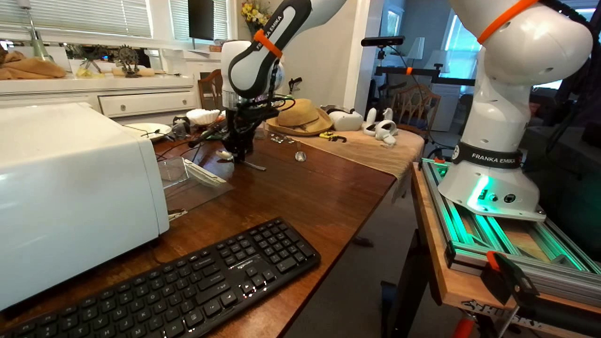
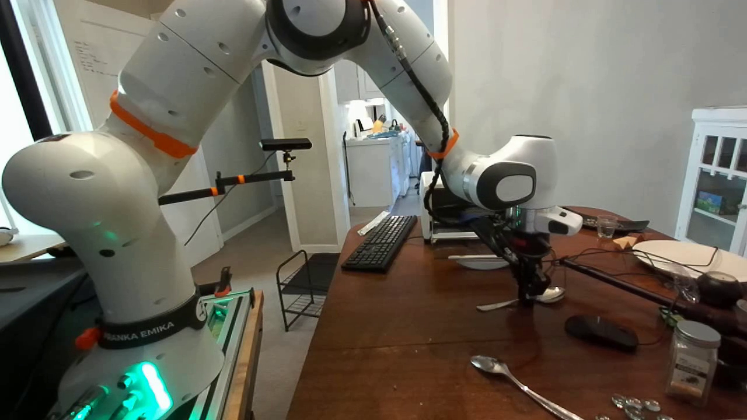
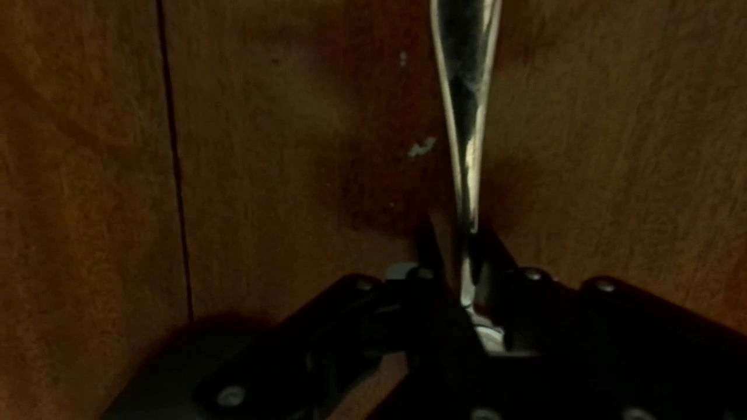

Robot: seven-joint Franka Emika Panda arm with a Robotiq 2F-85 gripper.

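A silver spoon lies on the dark wooden table; its handle (image 3: 467,133) runs down the wrist view between the fingers of my gripper. The fingers are part open and narrow, one finger on each side of the handle's thin part, with a small gap on the left side. Whether the right finger touches the metal is unclear. In exterior view 2 my gripper (image 2: 525,301) points straight down at the table, the spoon's bowl (image 2: 551,294) to its right and the handle end (image 2: 495,305) to its left. Exterior view 1 also shows the gripper (image 1: 240,159) low over the spoon (image 1: 254,166).
Another spoon (image 2: 522,386) lies nearer the table's front in exterior view 2. A black mouse (image 2: 600,332) and a glass jar (image 2: 693,360) stand to the right. The keyboard (image 1: 225,270) and white appliance (image 1: 79,186) occupy the other end. Bare tabletop lies left of the gripper in exterior view 2.
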